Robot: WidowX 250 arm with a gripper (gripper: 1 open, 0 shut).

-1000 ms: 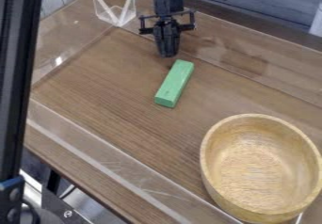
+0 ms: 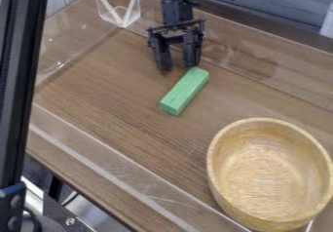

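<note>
My black gripper [image 2: 177, 51] hangs over the upper middle of the wooden table, open, just above the upper end of a green block [image 2: 185, 91]. The block lies at a slant on the table, with nothing gripping it. Whether the fingertips touch it is hard to tell.
A large round wooden bowl [image 2: 271, 207] sits at the lower right. A clear angular plastic piece [image 2: 119, 12] stands at the back left. The table's left side and middle front [image 2: 124, 129] are clear. A dark frame runs along the left edge.
The gripper has come down and forward toward the green block, and its fingers now appear wider. The block seems slightly shifted, its upper end a little to the right and lower.
</note>
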